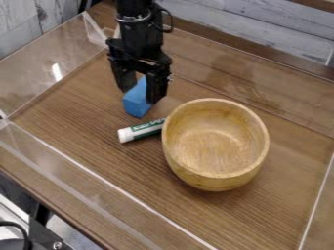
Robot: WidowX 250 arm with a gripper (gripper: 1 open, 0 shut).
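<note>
My black gripper (139, 74) hangs from the arm at the top middle, open, its fingers over and around the upper part of a blue block (137, 102). Whether the fingers touch the block is unclear. A white tube with a green label (141, 131) lies just below the block.
A large pale wooden bowl (216, 144) stands to the right of the block and tube. The wooden table (78, 156) is clear on the left and at the front. White edges border it at the top left and top right.
</note>
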